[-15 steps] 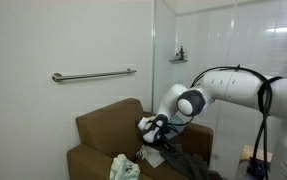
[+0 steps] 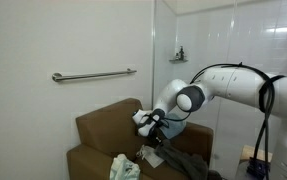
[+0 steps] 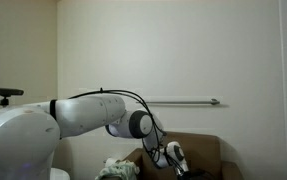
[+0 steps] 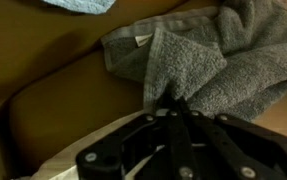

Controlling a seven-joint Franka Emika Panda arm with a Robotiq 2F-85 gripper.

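Observation:
A grey towel [image 4: 241, 55] lies crumpled over the brown couch seat in the wrist view, a small white tag on its far edge. One fold of it narrows up to the fingertips of my gripper, which is shut on the cloth there; the exact pinch is dark and partly hidden. From the first exterior view, the gripper [image 2: 153, 140] is low over the couch, above the dark grey cloth [image 2: 183, 162]. The second exterior view shows the gripper [image 3: 181, 170] low in front of the couch back.
The brown couch [image 2: 108, 130] has a backrest behind the arm. A white patterned cloth [image 2: 124, 168] hangs at its front, and a light blue cloth [image 4: 81, 4] lies at the wrist view's top edge. A metal rail [image 2: 103, 75] runs along the wall.
Over the last second my gripper has risen slightly from the couch seat. The white patterned cloth stays where it was.

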